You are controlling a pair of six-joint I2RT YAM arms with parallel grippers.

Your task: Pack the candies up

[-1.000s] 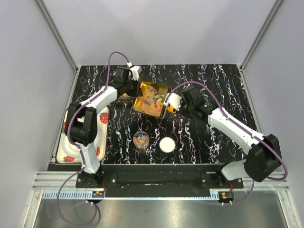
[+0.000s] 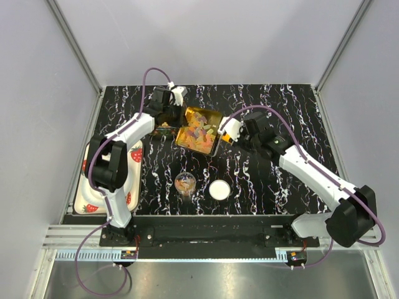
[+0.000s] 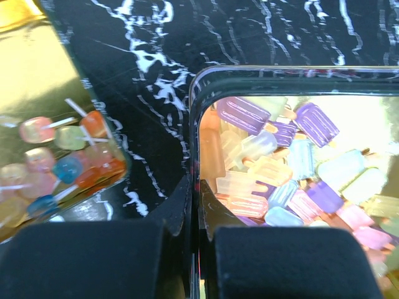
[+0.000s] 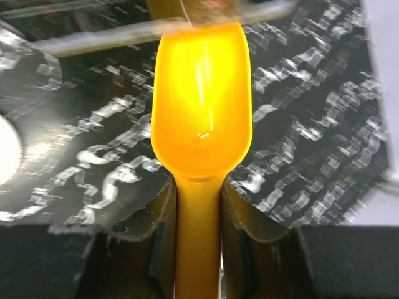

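A clear-walled box of popsicle-shaped candies (image 2: pixel 198 132) stands at the back middle of the table, its gold floor showing. My left gripper is shut on the box's rim (image 3: pixel 194 134) at one corner. In the right wrist view, my right gripper is shut on the handle of a yellow scoop (image 4: pixel 201 106). The scoop's bowl looks empty and its tip lies close to the box's outer edge. Nearer the front, a round clear jar (image 2: pixel 185 183) has some candies in it. A white round lid (image 2: pixel 219 190) lies to its right.
Left of the popsicle box is another box (image 3: pixel 37 68) with lollipop-like candies, partly under my left arm. A strawberry-patterned tray (image 2: pixel 134 163) lies at the far left. Dark marbled table (image 2: pixel 274 187) is free at the front right.
My right arm has shifted a little, and the scoop's visible angle beside the box differs. The left arm and the box have stayed in place.
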